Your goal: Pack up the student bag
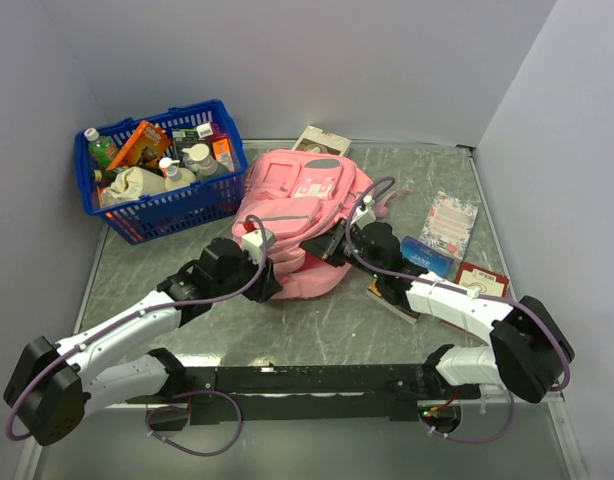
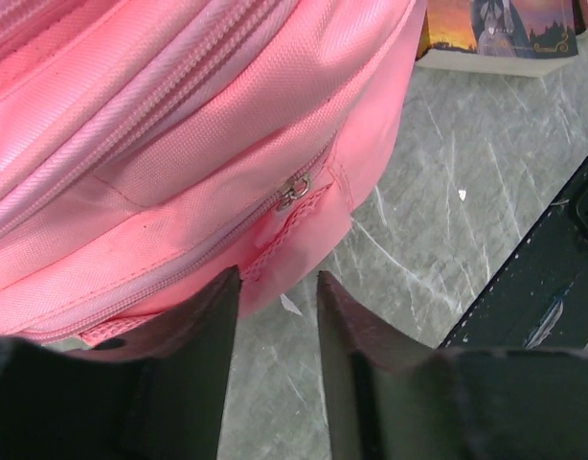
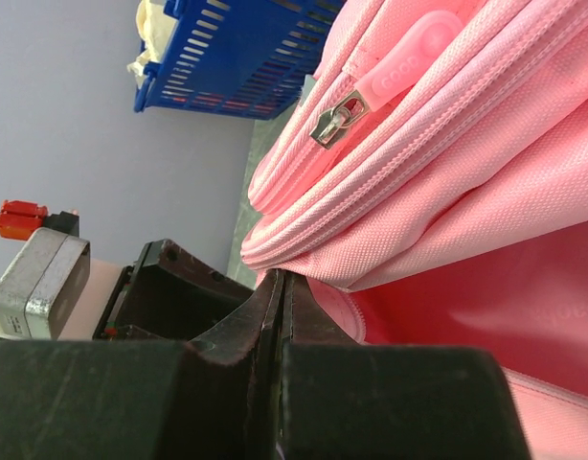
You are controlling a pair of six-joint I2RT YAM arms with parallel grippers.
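Observation:
The pink bag point(image 1: 299, 185) lies on the grey table with its opening toward me, and its red lining point(image 3: 466, 297) shows in the right wrist view. At the bag's near left edge my left gripper stands part open. The zipped pink rim point(image 2: 275, 244) passes just beyond its fingertips, and I see no cloth clamped between them. My right gripper is shut at the mouth of the bag, its tips against the lower edge of the upper flap point(image 3: 371, 230). Nothing shows between its fingers. The left gripper's tips are hard to see in the top view.
A full blue basket point(image 1: 177, 215) stands at the back left. Blue point(image 1: 427, 257), patterned point(image 1: 449, 225) and red-bordered books point(image 1: 482, 281) lie on the right; another book point(image 1: 322, 140) lies behind the bag. Bare table point(image 1: 317, 335) lies in front.

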